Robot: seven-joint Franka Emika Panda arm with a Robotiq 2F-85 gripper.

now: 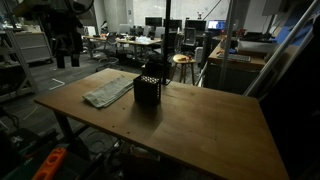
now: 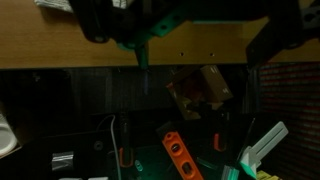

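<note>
A black mesh box [image 1: 147, 91] stands upright near the middle of the wooden table [image 1: 205, 120] in the exterior view. To its left, a folded grey cloth [image 1: 108, 91] lies flat. My gripper [image 1: 67, 62] hangs at the upper left, above and beyond the table's left end, well apart from both. In the dark wrist view, the fingers of the gripper stand wide apart, open, with nothing held between them. A strip of the table edge [image 2: 220, 45] crosses behind them. Part of the pale cloth [image 2: 55, 4] shows at the top left.
Below the table edge, the wrist view shows a brown box [image 2: 198, 92], an orange tool [image 2: 180, 154] and other clutter on a dark surface. A stool [image 1: 181, 62] stands behind the table. The table's right half is bare.
</note>
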